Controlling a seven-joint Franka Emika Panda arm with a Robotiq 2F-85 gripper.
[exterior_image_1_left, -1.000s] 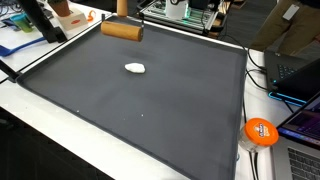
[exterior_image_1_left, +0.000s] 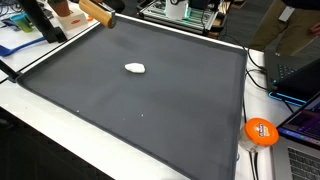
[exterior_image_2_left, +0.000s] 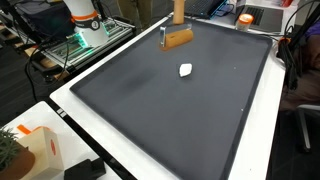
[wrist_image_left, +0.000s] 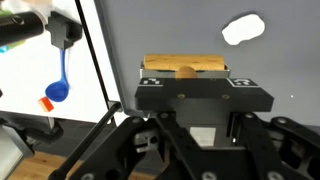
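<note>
A wooden mallet-like tool shows a brown cylindrical head (exterior_image_1_left: 97, 12) at the top left of the first exterior view, tilted and partly cut off by the frame. The second exterior view has the head (exterior_image_2_left: 178, 38) at the far end of the mat, with an upright wooden handle (exterior_image_2_left: 178, 12) above it. In the wrist view my gripper covers much of the tool; the wooden head (wrist_image_left: 185, 62) lies just beyond it. The fingers appear shut around the handle, though the contact is largely hidden. A small white piece (wrist_image_left: 243, 28) lies apart on the mat.
The dark grey mat (exterior_image_2_left: 150, 105) is mostly bare. An orange-lidded container (exterior_image_1_left: 260, 132) stands off its right side. A blue spoon-like item (wrist_image_left: 58, 88) and cables lie beside the mat in the wrist view.
The wooden head has moved left and up in the first exterior view, and now looks more tilted. The white piece has stayed in place.
</note>
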